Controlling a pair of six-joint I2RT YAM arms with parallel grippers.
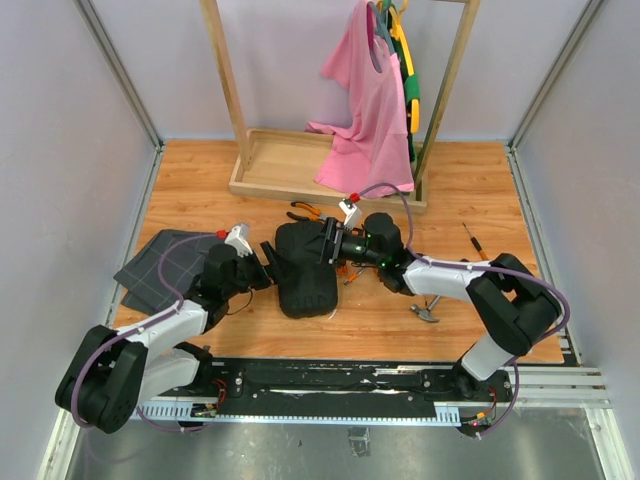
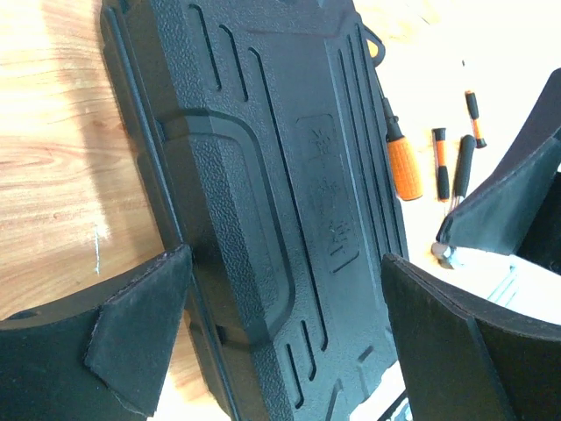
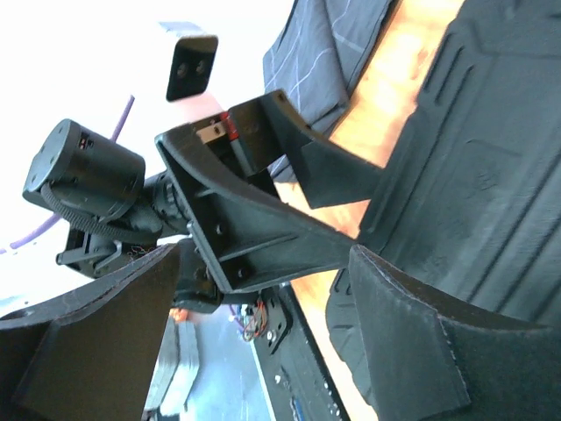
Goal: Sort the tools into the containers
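A black plastic tool case lies closed mid-table; in the left wrist view its ribbed lid fills the middle. My left gripper stands at the case's left side, fingers part open around its edge; whether it touches is unclear. My right gripper is over the case's upper right, open. Loose tools lie to the right and behind: orange-handled pliers, an orange handle, a hammer and a screwdriver.
A grey folded cloth lies at the left. A wooden rack with hanging clothes stands at the back. The table's front and back right are fairly clear.
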